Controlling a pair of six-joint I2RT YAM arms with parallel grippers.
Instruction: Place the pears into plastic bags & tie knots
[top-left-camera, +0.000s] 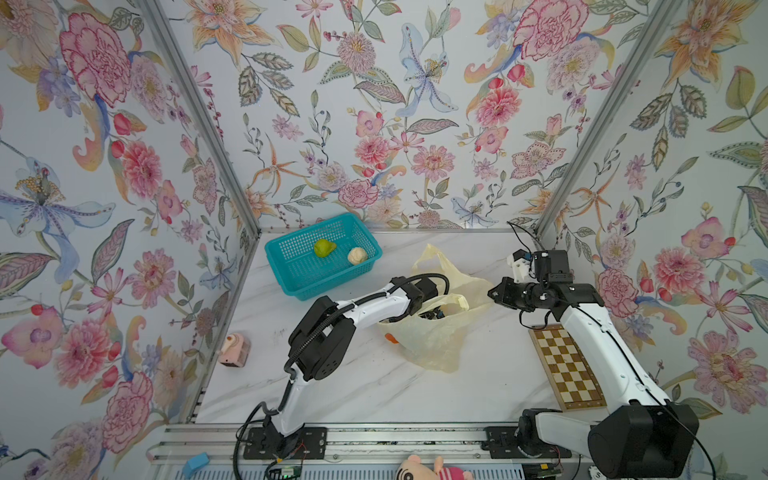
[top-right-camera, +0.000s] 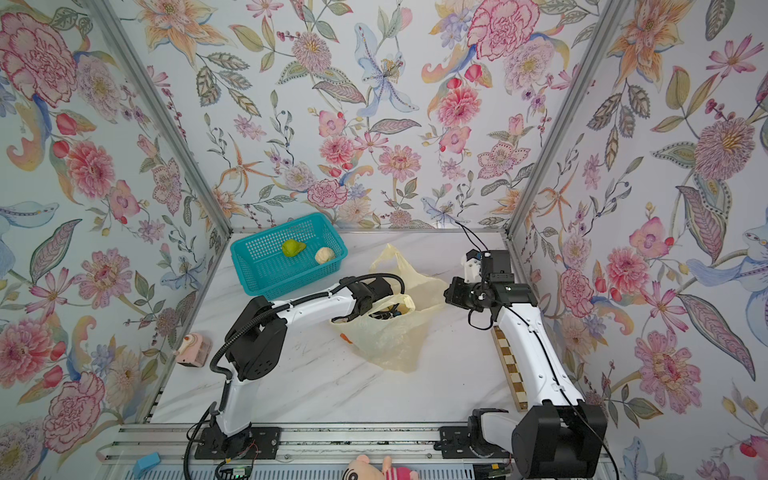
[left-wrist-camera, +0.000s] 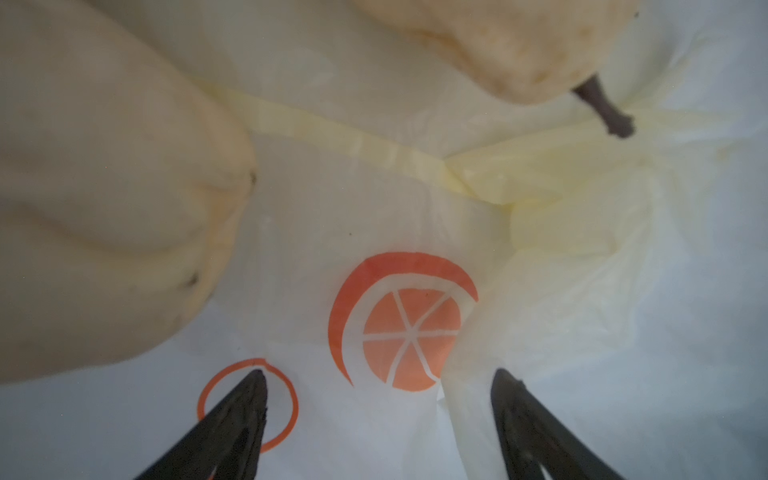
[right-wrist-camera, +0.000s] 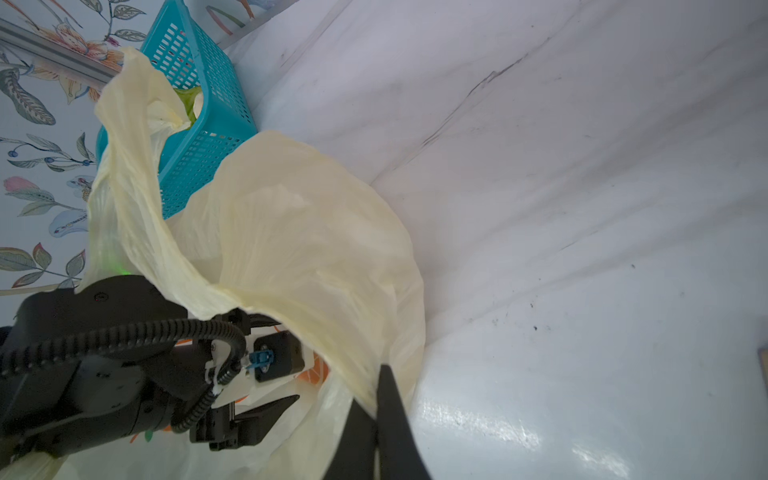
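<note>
A pale yellow plastic bag (top-left-camera: 436, 345) stands open on the table, its mouth stretched toward the right arm. Inside it is my left gripper, its fingers apart over the bag's printed inner wall with nothing between them. Two pale pears (left-wrist-camera: 104, 192) (left-wrist-camera: 512, 48) show close up in the left wrist view, in the bag and clear of the fingertips. My right gripper is shut on the bag's rim, which is drawn tight to its fingertips. At the back left a teal basket (top-left-camera: 300, 289) holds a green pear (top-left-camera: 323, 248) and a pale round fruit (top-left-camera: 357, 255).
A checkered board (top-left-camera: 569, 368) lies at the right edge under the right arm. At the left edge sits a small pink object (top-left-camera: 234, 350). Bare table surrounds the bag at the front and behind.
</note>
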